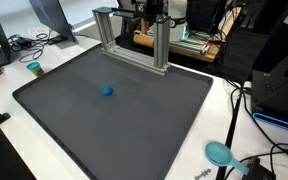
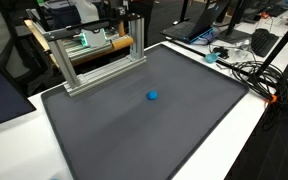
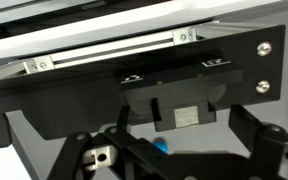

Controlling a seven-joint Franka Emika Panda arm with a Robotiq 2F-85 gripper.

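Note:
A small round blue object [image 1: 107, 91] lies alone on the dark grey mat [image 1: 104, 130]. It shows near the middle of the mat in the second exterior view, and a bit of the blue object [image 3: 161, 145] appears at the bottom of the wrist view. My gripper is open in the wrist view, its dark fingers spread. Beyond it is a black block [image 3: 184, 88] with a pale square patch, mounted on a metal frame; whether the fingers touch this block I cannot tell.
A silver rail frame [image 2: 106, 75] stands at the mat's edge. A green cup [image 1: 35, 69] is on the white table at the left, and a teal round-ended item [image 1: 220, 154] lies at the front right. Most of the mat is bare.

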